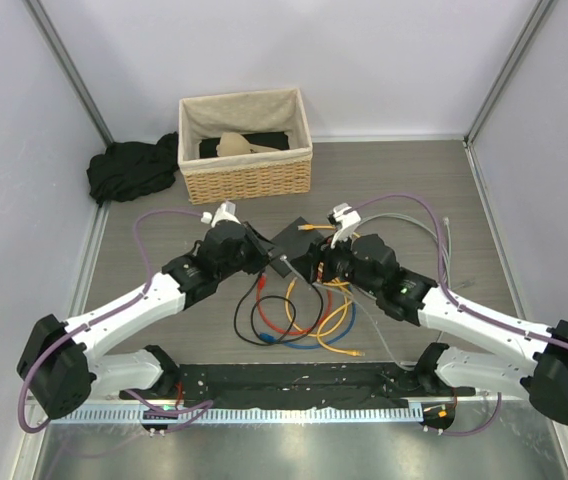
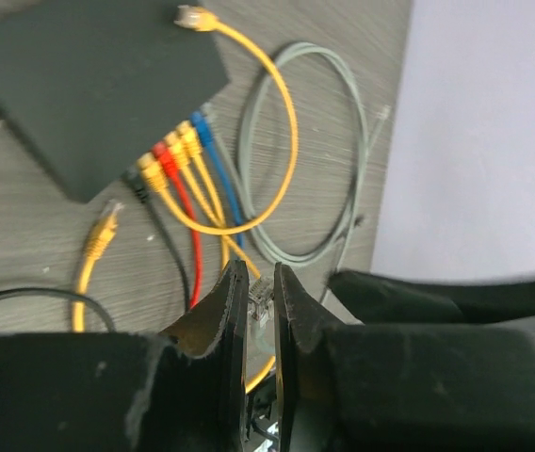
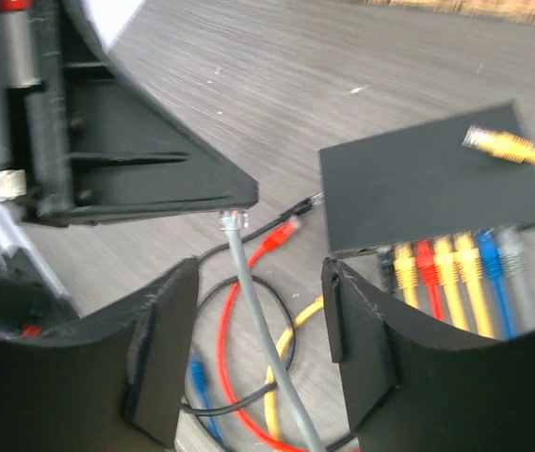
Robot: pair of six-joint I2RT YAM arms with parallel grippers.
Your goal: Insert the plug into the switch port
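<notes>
My left gripper [image 1: 271, 254] is shut on a grey cable's plug [image 2: 260, 301], seen between its fingertips in the left wrist view; in the right wrist view the cable [image 3: 258, 320] hangs down from it. My right gripper stands open beside that cable, just right of the left one in the top view. The black switch [image 3: 428, 184] lies behind them, with black, yellow, red, blue and grey plugs [image 3: 446, 268] along its front edge. A loose yellow plug [image 2: 105, 226] lies on the table near it.
A wicker basket [image 1: 247, 180] stands at the back, with dark cloth [image 1: 129, 170] left of it. Tangled cables lie in front of the switch. Bare table [image 1: 384, 170] shows at the back right.
</notes>
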